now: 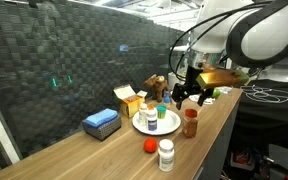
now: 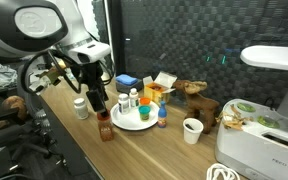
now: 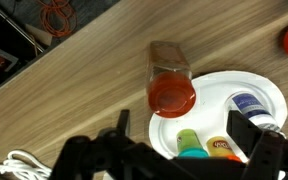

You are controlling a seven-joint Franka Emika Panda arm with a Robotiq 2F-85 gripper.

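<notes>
Above the wooden table, my gripper is open, with its dark fingers spread apart. A reddish-brown jar with an orange-red lid (image 3: 170,92) stands on the table just ahead of the fingertips in the wrist view, in line with the gap between them. In exterior view 1 the same jar (image 1: 190,124) is upright near the table's edge, below the gripper. Exterior view 2 shows the jar (image 2: 105,126) with the gripper close over its top. Nothing is held.
A white plate (image 1: 141,123) with bottles and cups lies beside the jar. Nearby are a red ball (image 1: 150,146), a white bottle (image 1: 166,155), a blue box (image 1: 102,124) and an open yellow box (image 1: 129,100). The table's left stretch is clear in exterior view 1.
</notes>
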